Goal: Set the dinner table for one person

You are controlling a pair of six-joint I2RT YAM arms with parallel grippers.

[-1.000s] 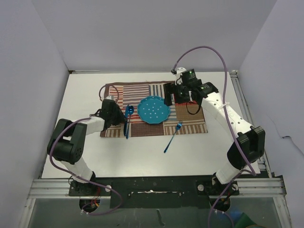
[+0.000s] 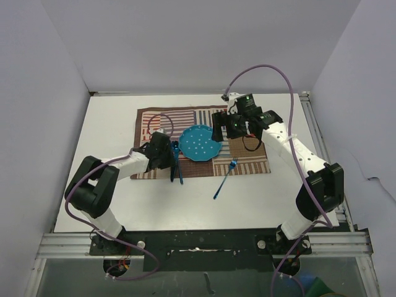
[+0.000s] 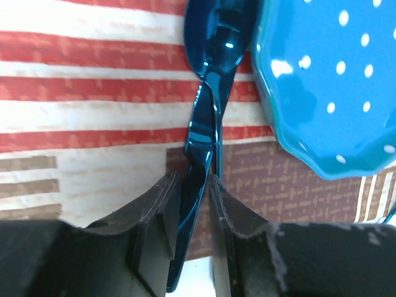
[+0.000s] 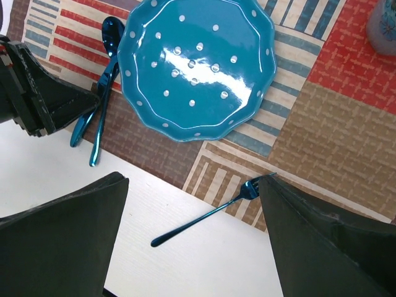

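A blue plate with white dots (image 2: 200, 143) sits mid-mat. Just left of it, a shiny blue spoon (image 3: 213, 37) and a blue knife (image 3: 199, 139) lie crossed and touching, their handles pointing to the near edge. My left gripper is low over these handles; its fingers are open, with the knife handle in the gap and the spoon handle by the right finger. A blue fork (image 4: 213, 211) lies slanted to the plate's near right, tines on the mat and handle on the bare table. Above the plate's right side, my right gripper (image 2: 219, 126) hangs open and empty.
The striped placemat (image 2: 185, 116) covers the middle of the white table (image 2: 136, 210). A cup-like item (image 4: 383, 28) shows at the right wrist view's upper right corner, partly cut off. Bare table lies along the front.
My left gripper has moved right and slightly nearer, and the knife and spoon have shifted right with it, up close to the plate. The right arm, plate and fork look nearly unchanged.
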